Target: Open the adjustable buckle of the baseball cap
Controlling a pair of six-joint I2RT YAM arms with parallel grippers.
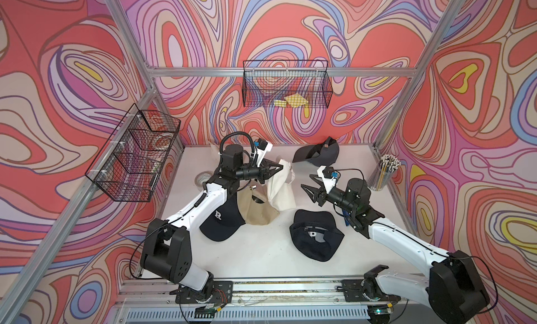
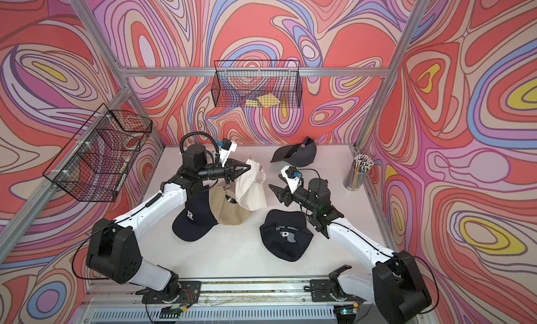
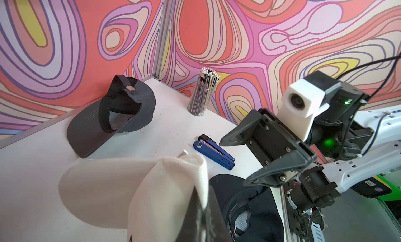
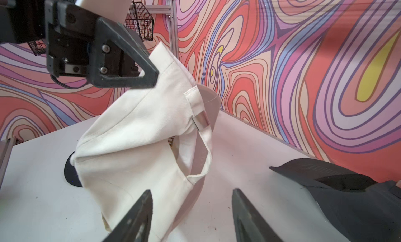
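A cream baseball cap hangs raised, with my left gripper shut on its edge. In the right wrist view its rear strap and buckle face my right gripper, the strap forming a loop. My right gripper stands open to the cap's right, apart from it, with nothing between its fingers. In the left wrist view the cap's brim points left and my left fingers are partly hidden by the fabric.
A grey cap lies at the back, a black cap at front right, navy and khaki caps at left. A blue stapler and a container of sticks stand at right. Wire baskets hang on the frame.
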